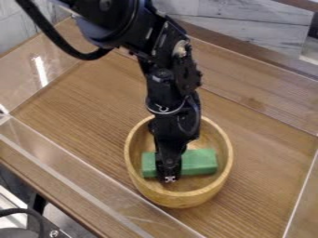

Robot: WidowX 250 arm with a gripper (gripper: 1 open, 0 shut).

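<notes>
A green block (pixel 199 161) lies in a round wooden bowl (pixel 209 191) in the lower middle of the camera view. My black gripper (pixel 168 169) reaches down into the bowl and is shut on the green block near its left part. The fingers hide some of the block.
The bowl stands on a wooden tabletop (pixel 93 112) with clear room to the left, behind and right. A clear edge strip runs along the near left side, with cables below it. A pale panel is at the back.
</notes>
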